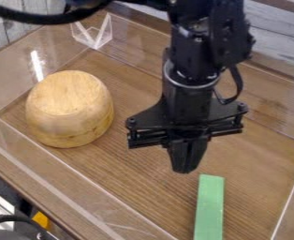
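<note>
My black gripper [184,150] hangs over the wooden tray floor in the centre, its fingers pointing down; it looks shut, with nothing visible between its fingers. A round light wooden object [69,105] rests at the left. A green bar [209,208] lies at the lower right, a little below and right of my fingertips.
The wooden floor [137,197] is otherwise clear around the gripper. Clear side walls border it at left and right, and a pale wooden edge runs along the back. A white angular shape [94,33] stands at the back left.
</note>
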